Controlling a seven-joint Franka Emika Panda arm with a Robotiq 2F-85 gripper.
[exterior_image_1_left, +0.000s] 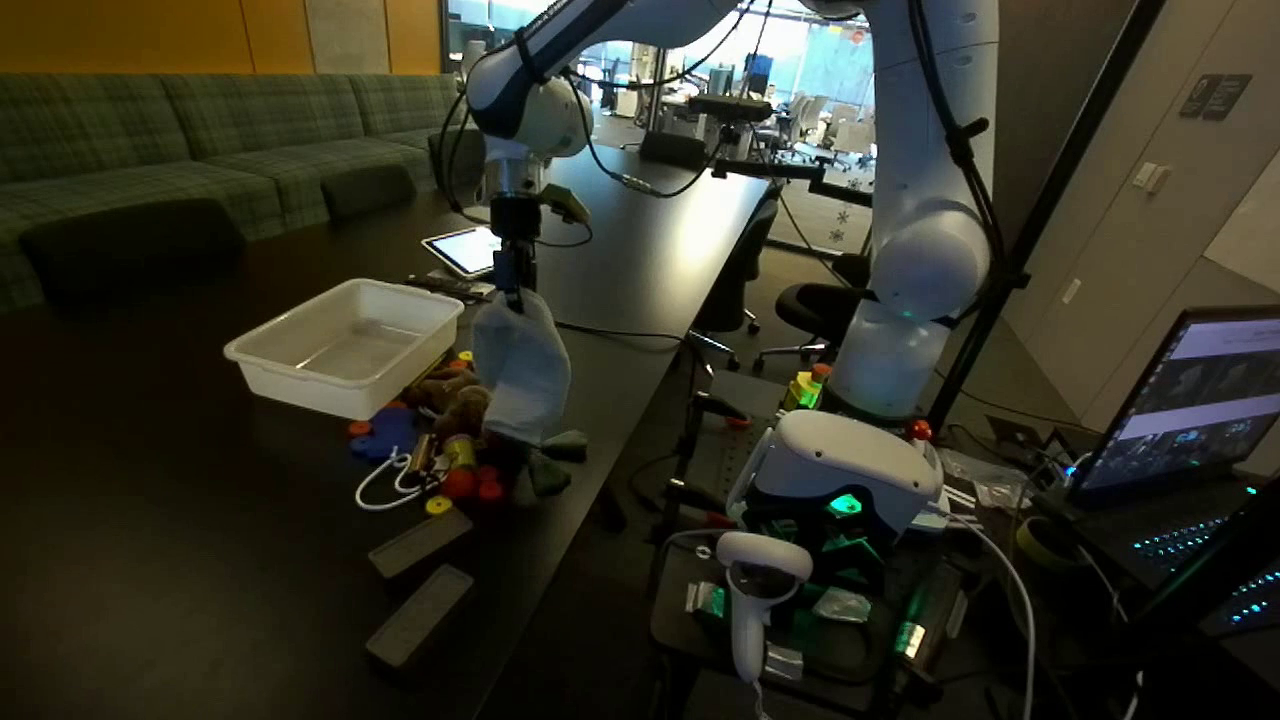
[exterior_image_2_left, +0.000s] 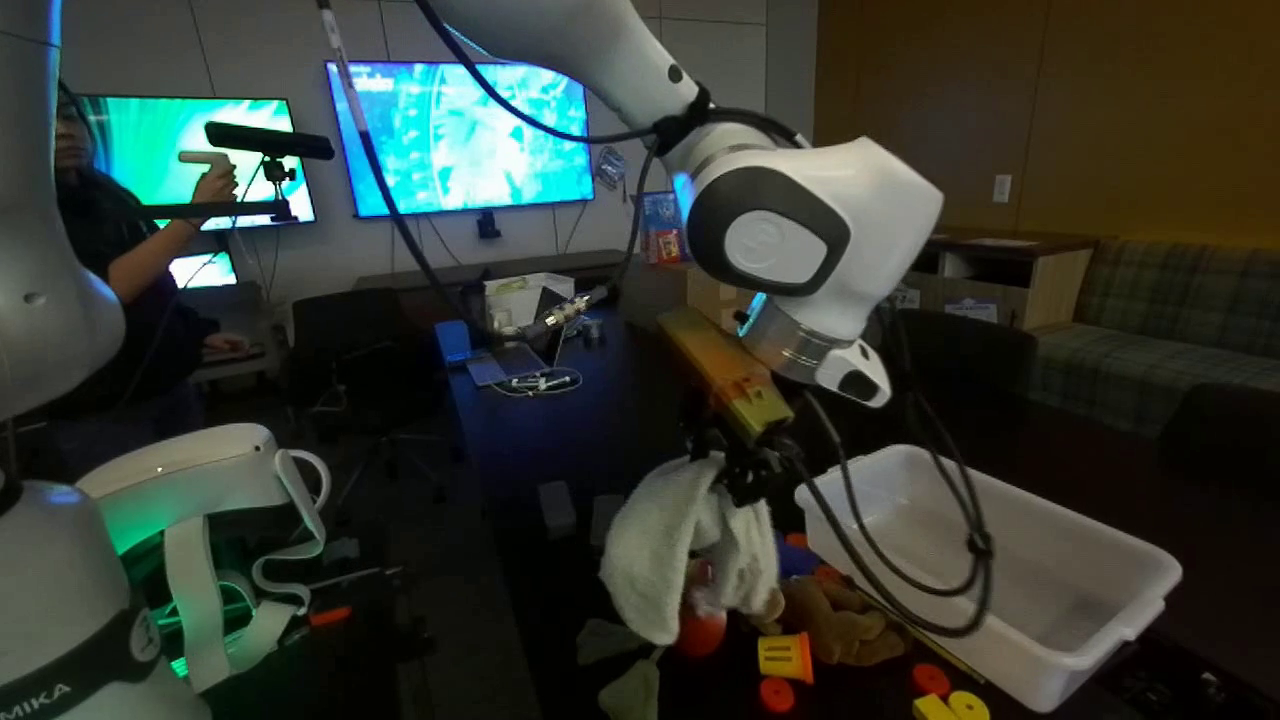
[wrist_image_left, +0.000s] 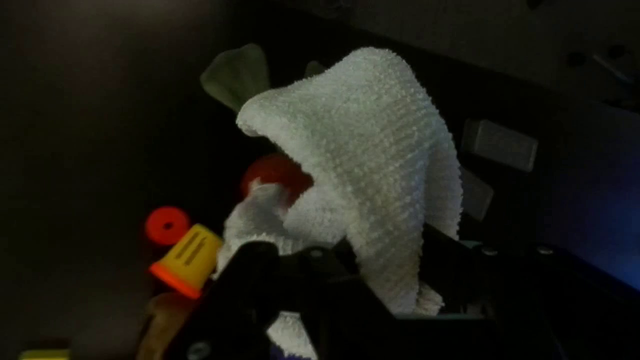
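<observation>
A white ribbed cloth (exterior_image_1_left: 523, 366) hangs from my gripper (exterior_image_1_left: 517, 295), which is shut on its upper part. In exterior view 2 the cloth (exterior_image_2_left: 667, 546) drapes in folds below the dark fingers, over the pile of toys. The wrist view has the cloth (wrist_image_left: 372, 138) bunched between the fingers, with one fold spreading away from them and covering much of the scene. Whether its lower edge touches the toys I cannot tell. Beside it stands the white bin (exterior_image_1_left: 348, 342), which looks empty.
Under and around the cloth lie a red ball (exterior_image_2_left: 701, 631), a yellow cup (exterior_image_2_left: 785, 658), a brown plush toy (exterior_image_2_left: 846, 620) and green leaf-like pieces (exterior_image_1_left: 548, 462). Two grey blocks (exterior_image_1_left: 420, 614) rest near the table edge. In exterior view 1 the table left of the bin is clear.
</observation>
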